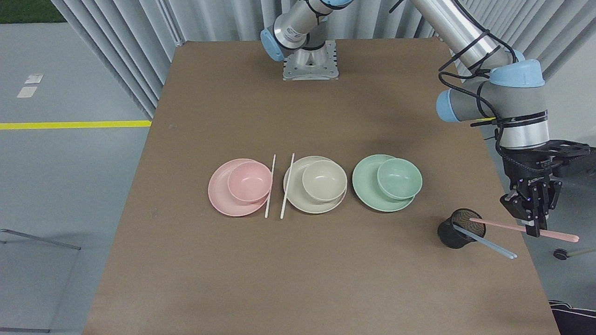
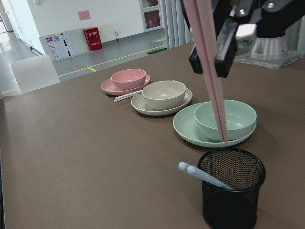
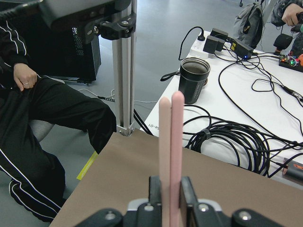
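Observation:
My gripper [image 1: 533,226] is shut on a pair of pink chopsticks [image 2: 208,57], held out past the table's right edge in the front view, above a black mesh pen cup [image 1: 450,233]. Blue chopsticks [image 1: 491,245] lean in the cup. In the wrist view the pink chopsticks [image 3: 174,142] stand up between the fingers. Pink bowl [image 1: 249,181], cream bowl [image 1: 324,180] and green bowl [image 1: 399,178] each sit on a matching plate. Two white chopsticks [image 1: 287,184] lie separately beside the pink and cream plates.
The front and back of the brown table [image 1: 279,279] are clear. My arm's base [image 1: 310,70] stands at the back. A seated person [image 3: 57,109] and a white side table with cables [image 3: 241,94] are beyond the edge.

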